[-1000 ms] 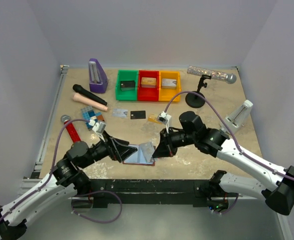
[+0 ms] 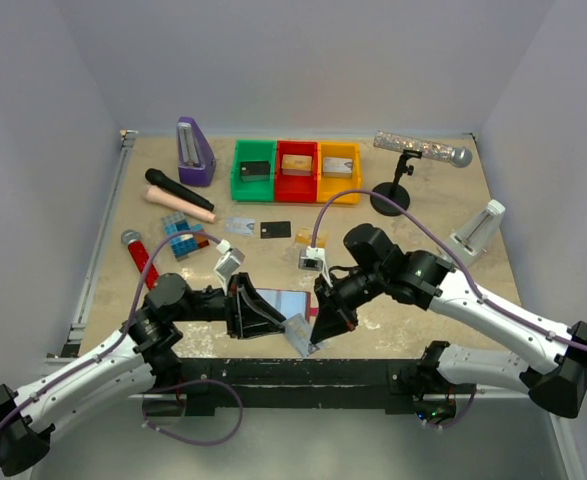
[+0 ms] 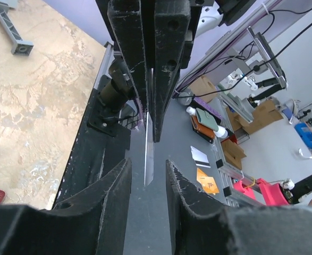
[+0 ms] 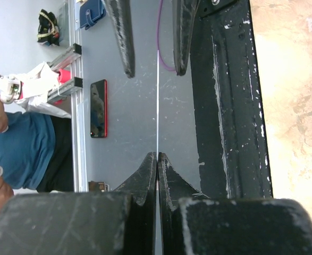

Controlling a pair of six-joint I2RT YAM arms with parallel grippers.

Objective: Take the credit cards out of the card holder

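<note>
A pale, see-through card (image 2: 300, 334) hangs over the table's front edge, with my right gripper shut on one end. Edge-on, the card (image 4: 158, 106) appears as a thin white line in the right wrist view. My left gripper is part open, and the card's free end (image 3: 149, 167) reaches toward the gap between its fingers, seemingly without touching either. Behind the grippers, the red-edged card holder (image 2: 291, 303) lies open on the table, partly covered by both arms; a pale blue-white face shows inside.
Several loose cards, including a black card (image 2: 275, 229) and a pale card (image 2: 239, 225), lie mid-table. The green, red and yellow bins (image 2: 296, 143) at the back hold cards. Microphones and blocks (image 2: 184, 240) occupy the left; a microphone stand (image 2: 390, 199) stands right.
Both grippers have moved toward the front edge, the right one carrying the card. The left gripper has come rightward to the card's end, and its fingers have narrowed.
</note>
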